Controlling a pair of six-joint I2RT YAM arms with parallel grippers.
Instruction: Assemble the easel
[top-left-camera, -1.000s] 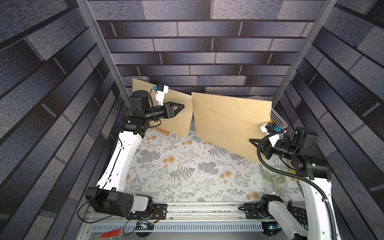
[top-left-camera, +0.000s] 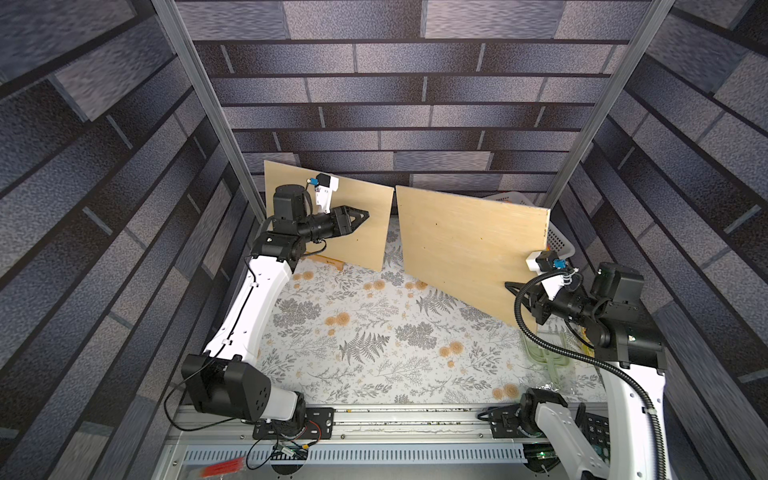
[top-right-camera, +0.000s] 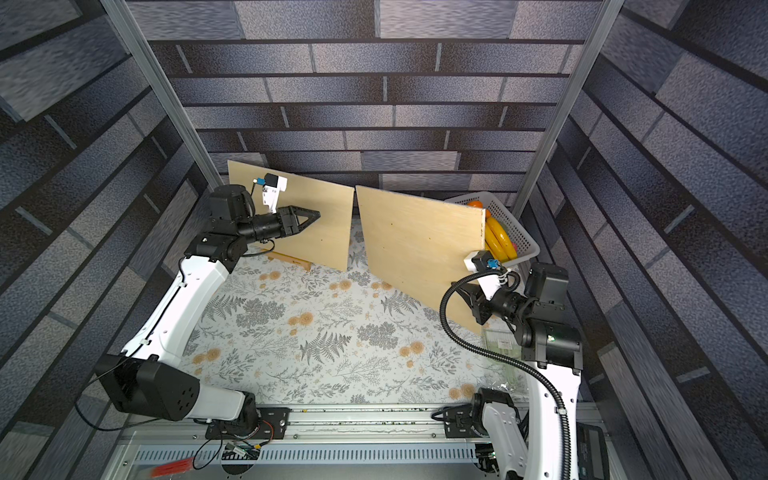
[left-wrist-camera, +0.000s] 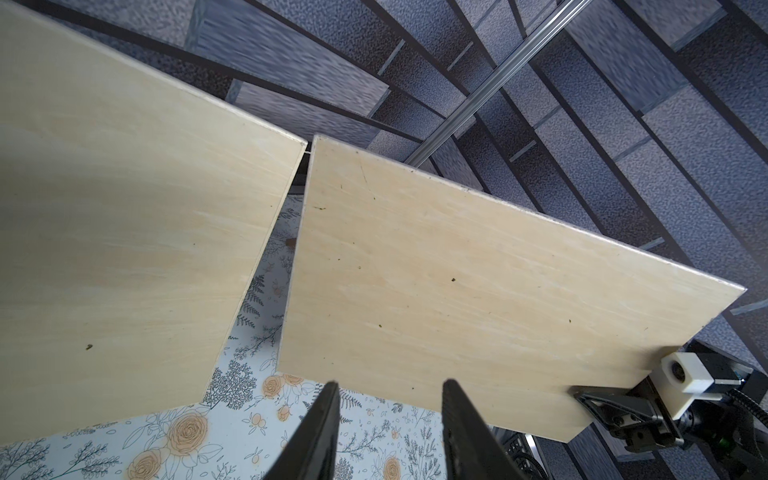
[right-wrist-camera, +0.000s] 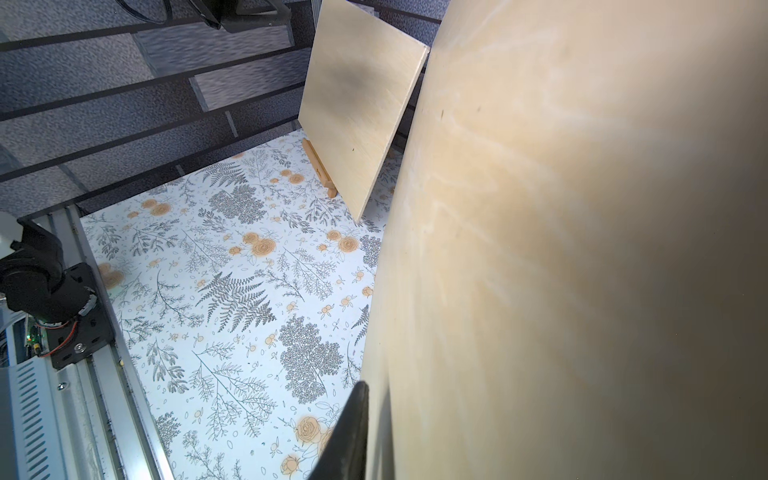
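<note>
At the back left, one plywood board (top-right-camera: 332, 232) leans upright beside a wooden bar (top-right-camera: 292, 260) on the table (top-left-camera: 384, 352). My right gripper (top-left-camera: 516, 292) is shut on a second board (top-left-camera: 464, 248), tilted upright to the right, with a narrow gap between the boards at top left. My left gripper (top-left-camera: 358, 220) hovers in front of the left board, its fingers apart with nothing between them; both boards show beyond it in the left wrist view.
A grey basket (top-right-camera: 520, 232) with yellow and orange objects stands behind the held board. A green dustpan (top-right-camera: 500, 344) lies at the right under my arm. The front middle of the table is clear.
The right board has shifted right and slightly down with my right gripper, widening the gap between the boards. My left arm has moved slightly.
</note>
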